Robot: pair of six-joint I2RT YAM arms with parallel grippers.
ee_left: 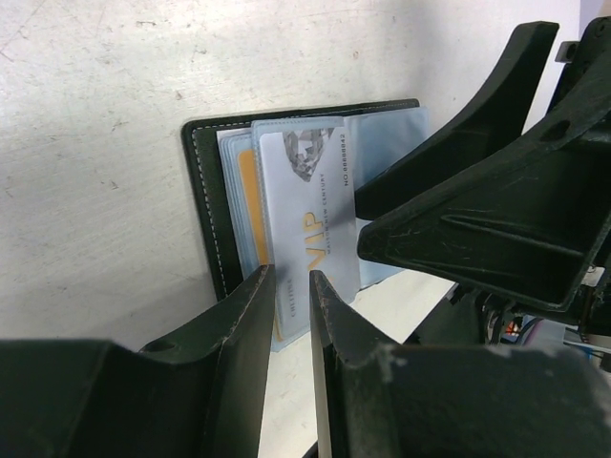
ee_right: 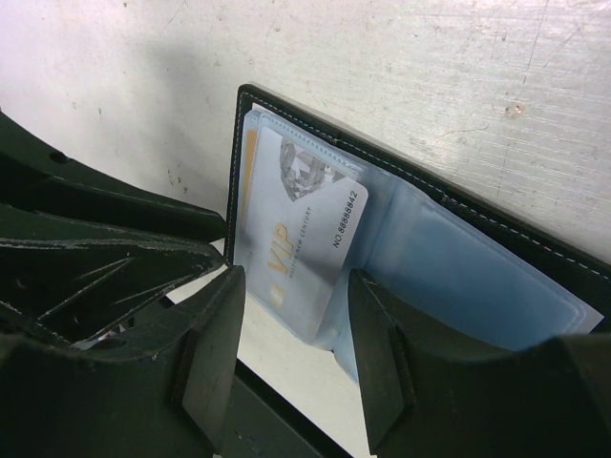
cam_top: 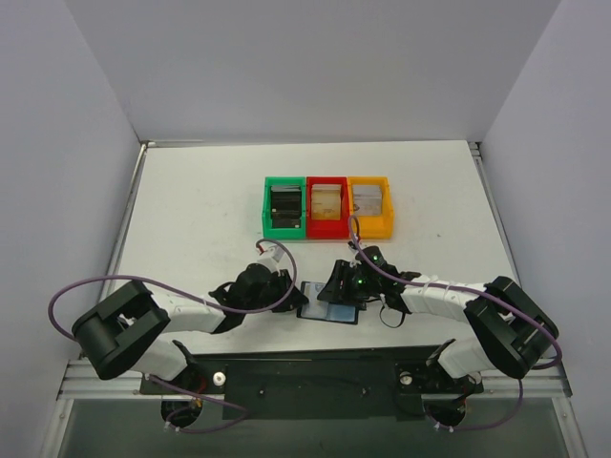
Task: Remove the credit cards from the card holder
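The open card holder lies flat between my grippers, a VIP card on top of stacked cards in its clear sleeves. My left gripper is part open, its fingertips at the stack's near edge in its wrist view; I cannot make out anything held. My right gripper is part open over the VIP card, one fingertip at each side of it. In the top view both grippers are low over the holder.
Green, red and yellow bins with contents stand behind the holder. The table's left and right sides are clear.
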